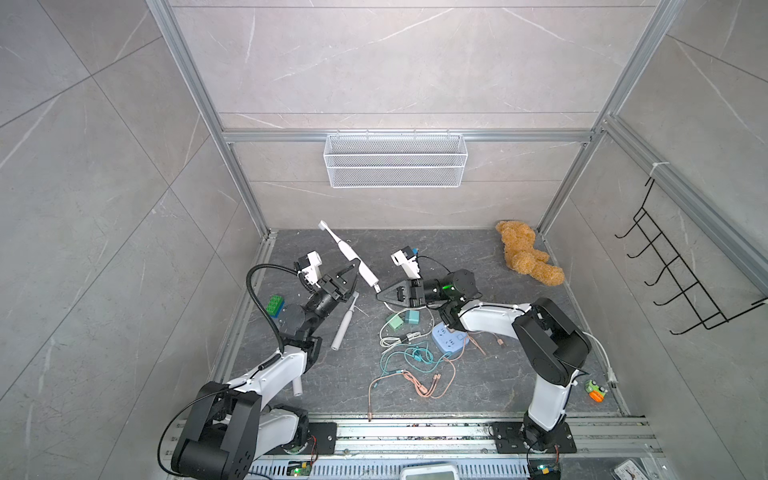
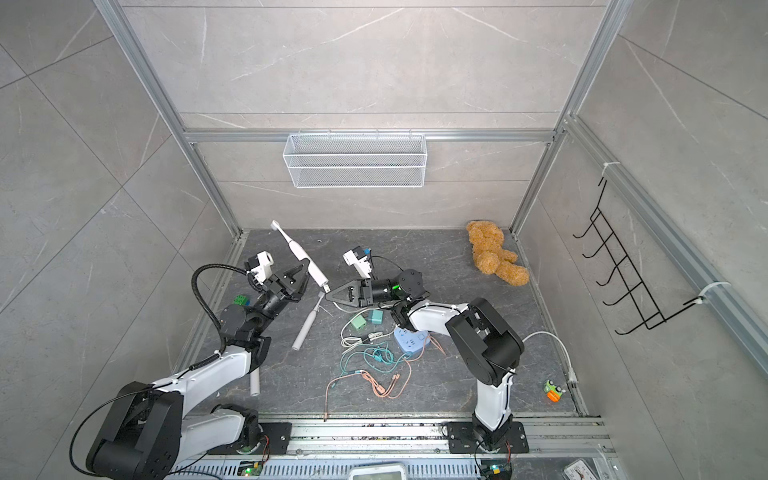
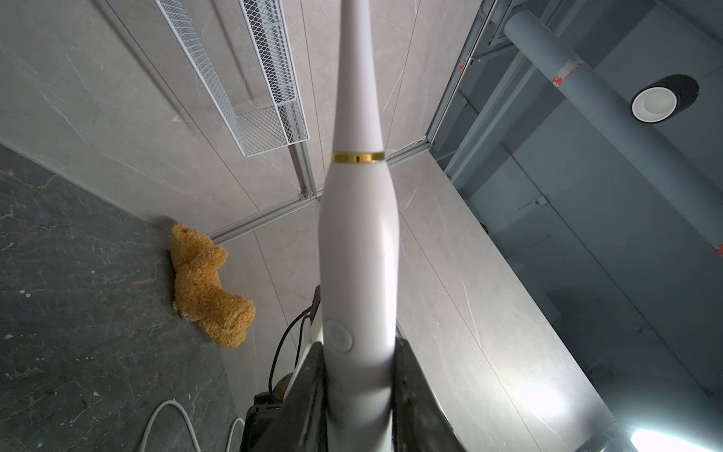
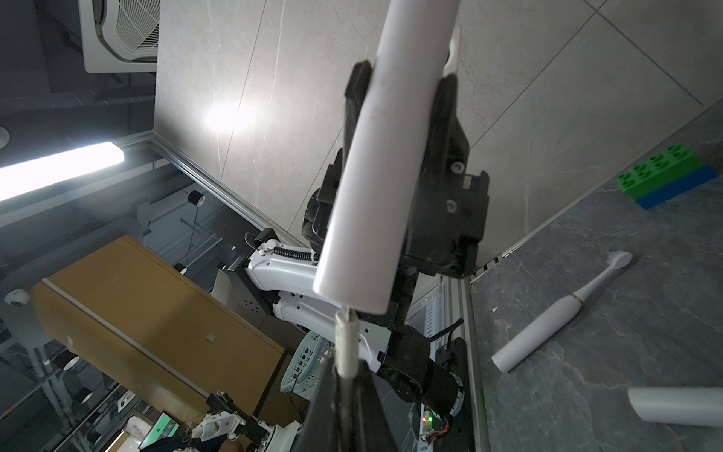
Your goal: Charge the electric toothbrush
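A white electric toothbrush [image 3: 357,226] with a gold ring is held tilted above the floor, my left gripper shut on its handle. Its bottom end points at my right gripper, which is shut on a thin white charging plug [image 4: 346,342]. In the right wrist view the plug's metal tip meets the near edge of the handle's base [image 4: 351,295]; whether it sits in a port cannot be seen. From above, the right fingers [image 1: 392,297] lie just below the brush's base.
A second white toothbrush [image 1: 345,324] lies on the floor below. White, teal and pink cables [image 1: 416,356], two small green blocks and a blue power strip [image 1: 449,339] lie under the right arm. A teddy bear [image 1: 528,254] sits at the back right.
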